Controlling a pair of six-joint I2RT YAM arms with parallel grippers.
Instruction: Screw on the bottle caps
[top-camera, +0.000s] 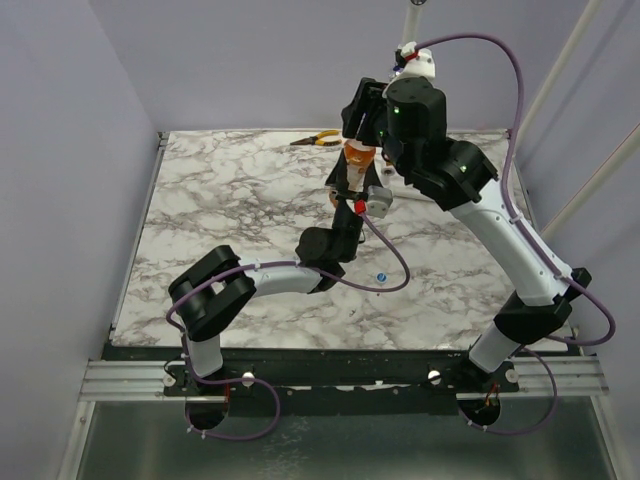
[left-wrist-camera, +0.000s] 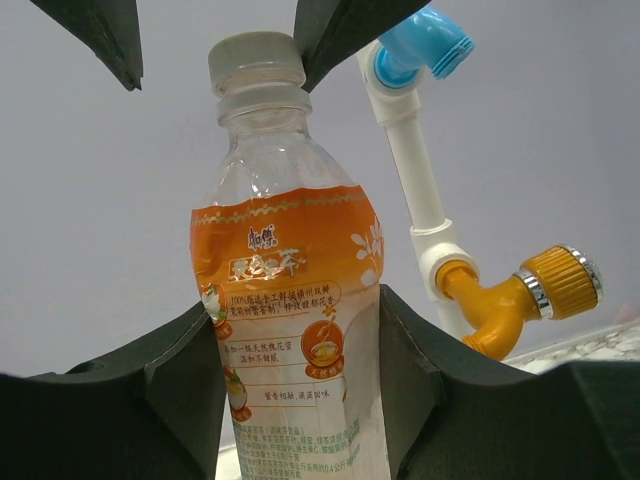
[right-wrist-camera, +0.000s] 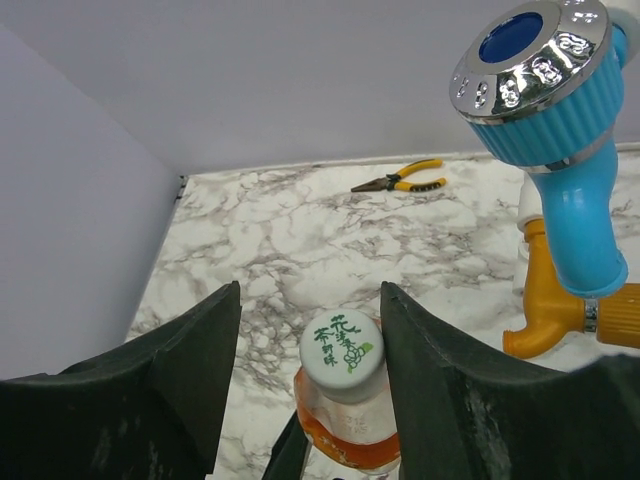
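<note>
An orange-labelled bottle stands upright in my left gripper, which is shut on its body. A white cap with a green pattern sits on its neck. Above it, my right gripper is part open around the cap: one finger touches or nearly touches it, the other is apart. In the top view both grippers meet at the middle back, the right one over the bottle.
A pipe fixture with a blue tap and a yellow tap stands behind and right. Pliers lie at the back. The marble table is clear on the left.
</note>
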